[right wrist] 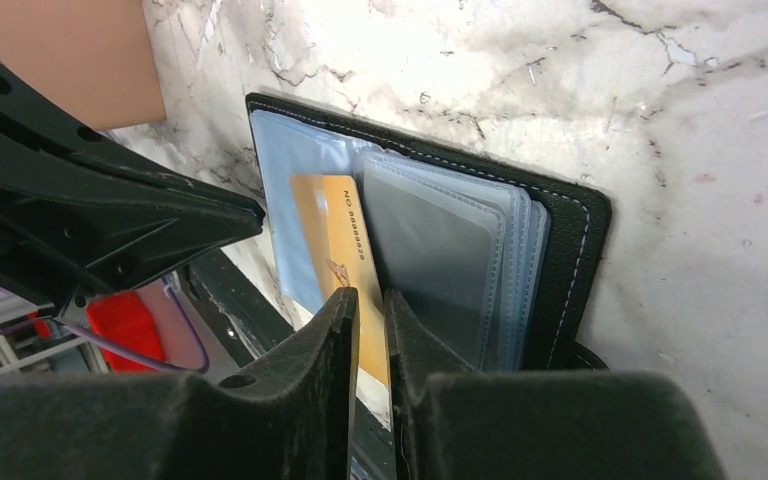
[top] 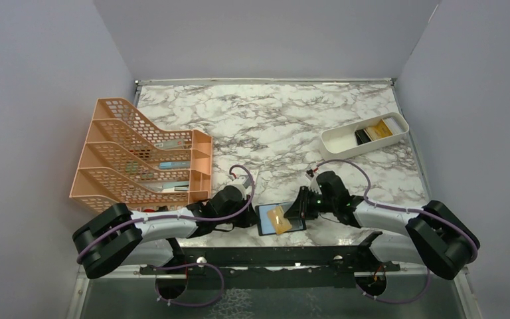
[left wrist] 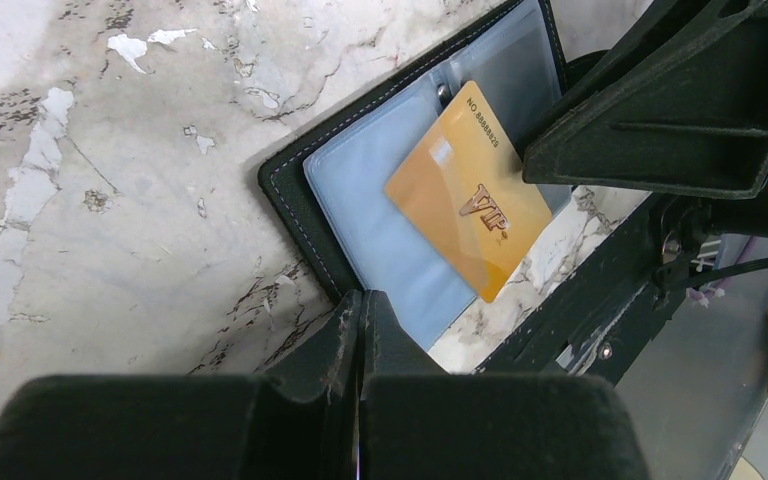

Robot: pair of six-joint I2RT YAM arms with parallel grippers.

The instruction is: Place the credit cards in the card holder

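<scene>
The card holder (top: 263,219) lies unfolded at the table's front, black-edged with pale blue and clear sleeves (right wrist: 430,240). Across its middle rests a gold VIP card (left wrist: 495,215), slanted; its paler left part looks to be under a clear sleeve. My left gripper is shut, its tips at the holder's left edge, nothing visible between them. Over the card's right edge stands my right gripper, slightly open, with a gap between its fingers; part of the card shows behind that gap.
A white box (top: 337,143) at the back right contains gold, black and white items. An orange slotted rack (top: 202,159) with cards inside stands on the left. The table's far middle is clear.
</scene>
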